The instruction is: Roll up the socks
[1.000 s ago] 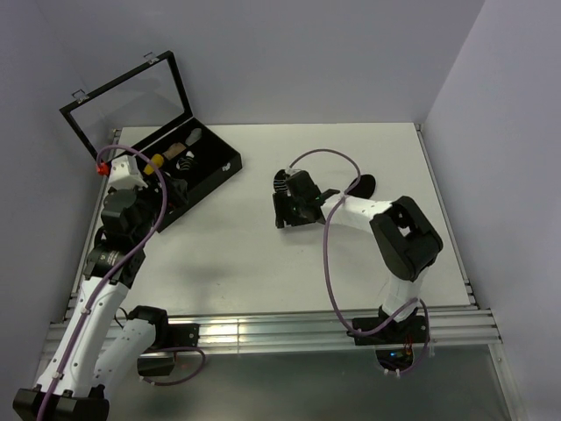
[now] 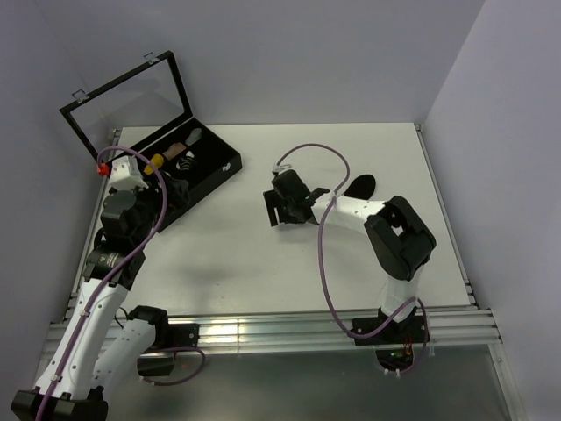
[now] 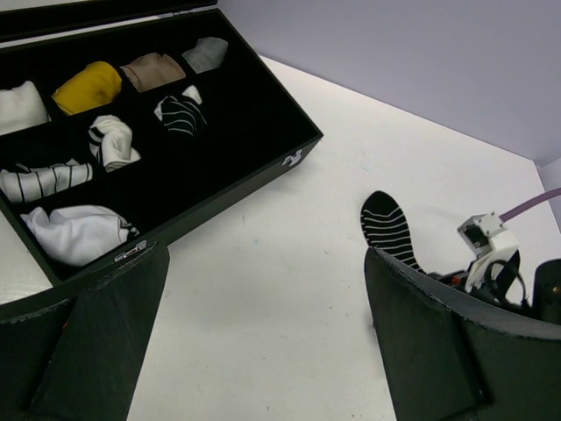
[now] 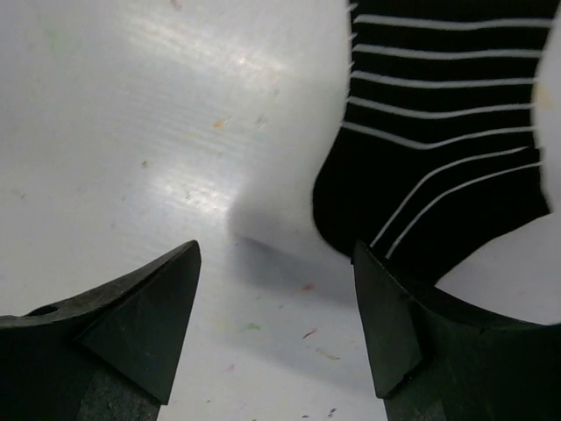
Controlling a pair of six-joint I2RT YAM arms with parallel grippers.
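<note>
A black sock with thin white stripes lies flat on the table under my right gripper. In the right wrist view the fingers stand apart with nothing seen between them, the right finger at the sock's bent lower end. A second dark sock lies further right, partly behind the right arm in the top view. My left gripper is open and empty, raised at the table's left beside the box.
An open black box at the back left holds several rolled socks in compartments, its lid raised. The front and middle-left of the table are clear. Walls bound the back and sides.
My right gripper moved leftward over the striped sock, which it now hides in the top view. The left arm is still.
</note>
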